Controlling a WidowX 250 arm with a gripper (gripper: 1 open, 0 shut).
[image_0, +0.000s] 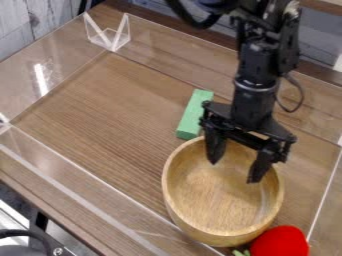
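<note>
My black gripper is spread open above the back part of a wide beige bowl, its two fingers apart with nothing seen between them. A green block lies on the wooden table behind the bowl, just left of the gripper. A red round object sits at the front right, beside the bowl, partly cut off by the frame edge.
The wooden table is clear on the left. A clear plastic holder stands at the back left. The back right of the table is partly hidden by the arm.
</note>
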